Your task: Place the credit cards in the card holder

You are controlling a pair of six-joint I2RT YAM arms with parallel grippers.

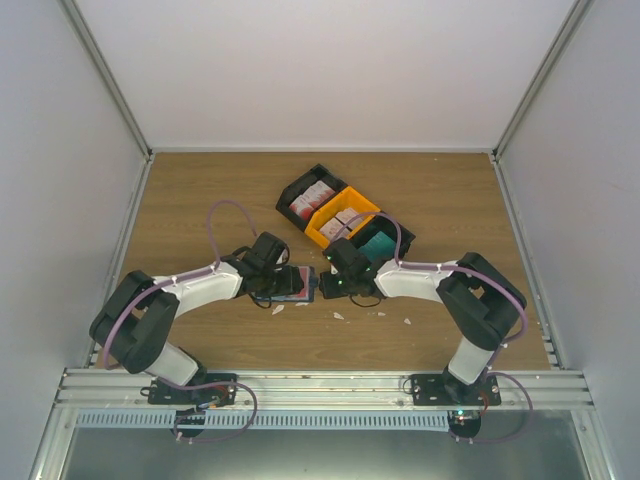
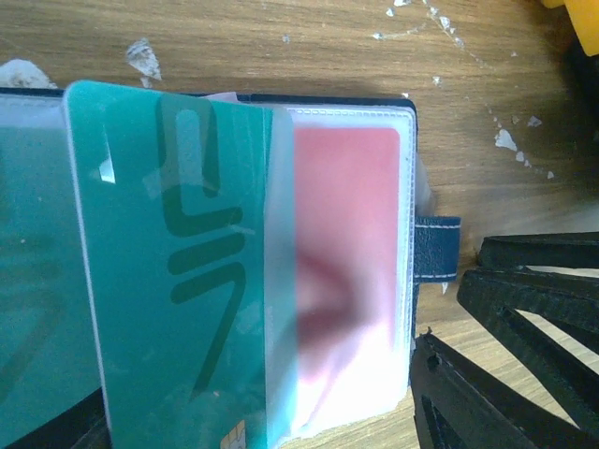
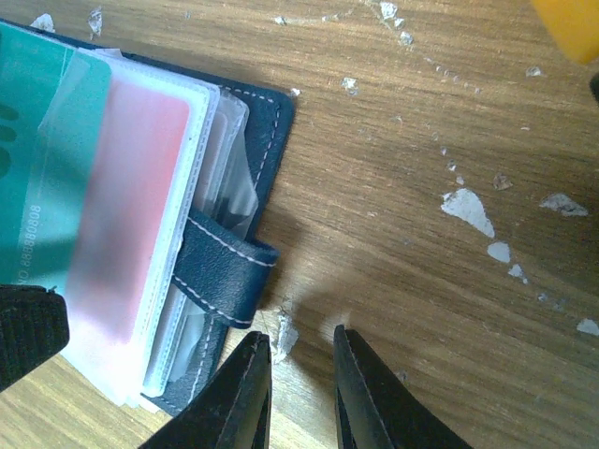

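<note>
The navy card holder (image 3: 225, 271) lies open on the table under my left gripper (image 1: 287, 282), with a teal card (image 2: 168, 243) and a pink card (image 2: 346, 234) in its clear sleeves. Its strap (image 2: 436, 248) sticks out on the right. Dark fingers of my left gripper show at the lower corners of the left wrist view, the teal part between them; whether they grip anything is unclear. My right gripper is part open just right of the holder, with only bare wood visible between its fingertips.
Behind the arms stand a black box (image 1: 291, 190) with pink-white cards, a yellow box (image 1: 365, 205) with cards and a dark box (image 1: 400, 230) with teal cards. The table's outer areas are clear apart from small white flecks.
</note>
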